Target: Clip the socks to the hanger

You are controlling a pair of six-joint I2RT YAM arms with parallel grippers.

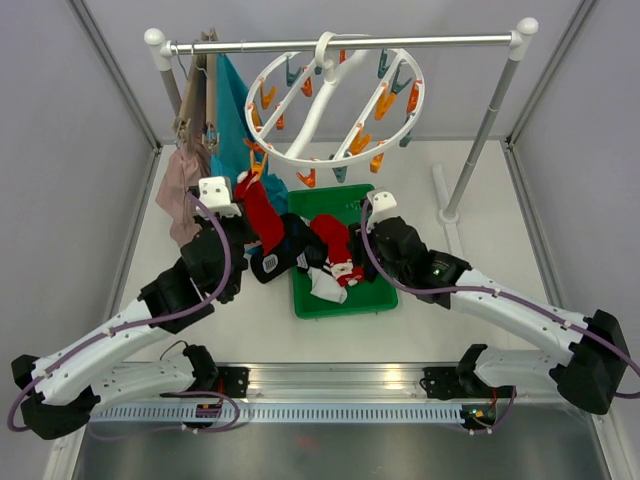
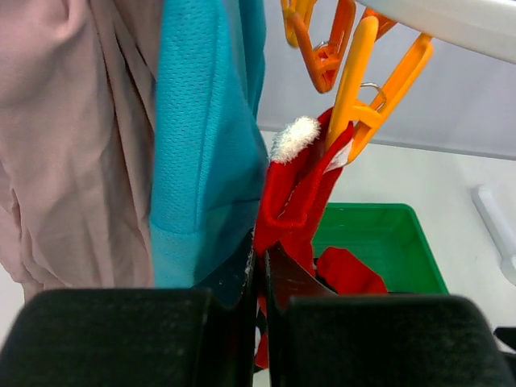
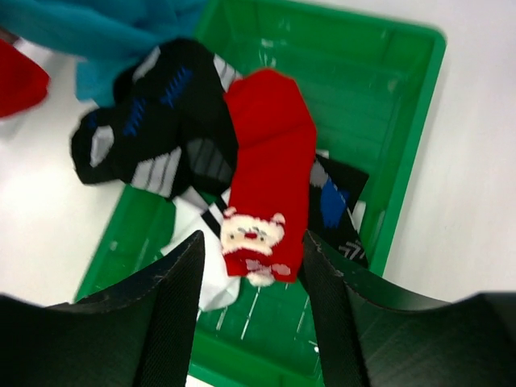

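Note:
A red sock with a white fluffy trim (image 2: 300, 181) hangs from a yellow clip (image 2: 363, 101) of the round white hanger (image 1: 335, 162). My left gripper is shut on that sock, just below the clip. In the green basket (image 1: 345, 309) lie a second red sock with a white bear face (image 3: 270, 169), a white sock (image 3: 201, 254) and dark socks (image 3: 339, 201). A black sock with grey stripes (image 3: 173, 121) drapes over the basket's left rim. My right gripper is above the basket, its fingers apart and nothing between them.
Teal cloth (image 2: 205, 145) and beige-pink cloth (image 2: 72, 145) hang close on the left of the hanger. Above runs a metal rail (image 1: 430, 41). Several orange, yellow and teal clips dangle from the hanger; the floor right of the basket is clear.

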